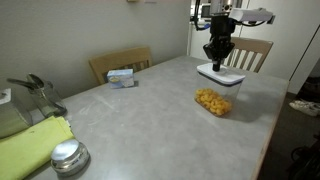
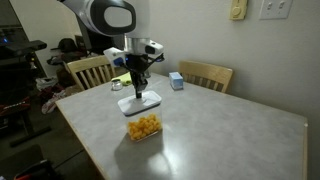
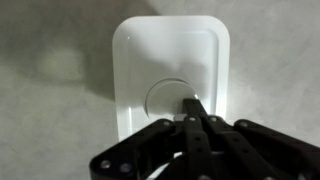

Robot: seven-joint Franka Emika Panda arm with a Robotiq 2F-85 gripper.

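Note:
A clear container holding orange pieces point(image 1: 214, 102) stands towards the right end of the table, topped by a white lid point(image 1: 228, 77). In exterior view 2 the same lid point(image 2: 140, 102) sits above the orange pieces point(image 2: 144, 127). From above, the lid point(image 3: 208, 60) is a rounded rectangle with a round button point(image 3: 166, 96) in its middle. My gripper points down at that button, its fingers together with nothing seen between them. The fingertips are at the lid in exterior view 1; whether they press the button cannot be told.
A light blue box point(image 1: 121, 78) stands at the table's back edge. On the left are a yellow-green cloth point(image 1: 32, 148), a round metal object point(image 1: 70, 157) and a utensil holder point(image 1: 42, 98). Wooden chairs point(image 1: 118, 62) line the far side. The middle of the table is clear.

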